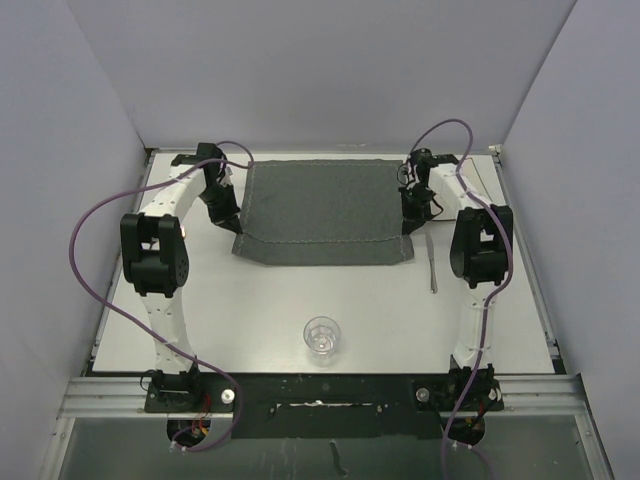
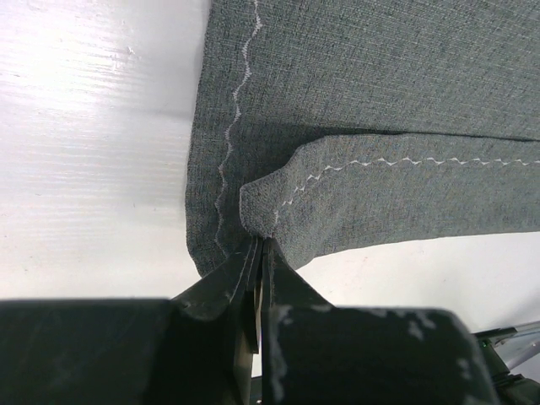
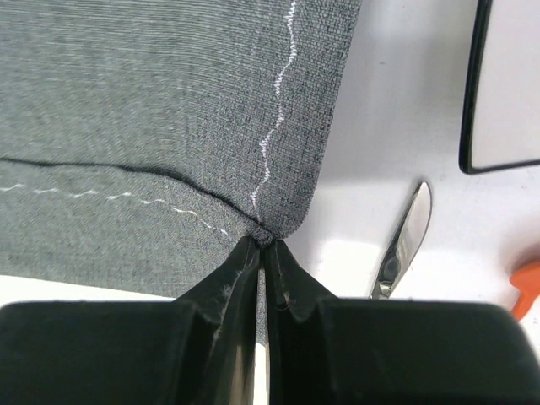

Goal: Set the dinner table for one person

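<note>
A dark grey cloth (image 1: 325, 200) with pale stitching lies across the far middle of the white table, its near strip lifted into a fold. At the fold's left end, my left gripper is shut on a thin pinch of the cloth (image 2: 363, 181). My right gripper is likewise shut on the cloth (image 3: 194, 126), near its right edge. A silver knife (image 3: 409, 236) lies just right of the cloth and my right gripper, touching neither. The clear glass (image 1: 322, 337) stands near the front edge, well away from both arms.
A pale, dark-rimmed item (image 3: 510, 93) lies at the back right, partly behind the right arm. An orange piece (image 3: 527, 283) shows at the edge of the right wrist view. Bare table fills the space between cloth and glass.
</note>
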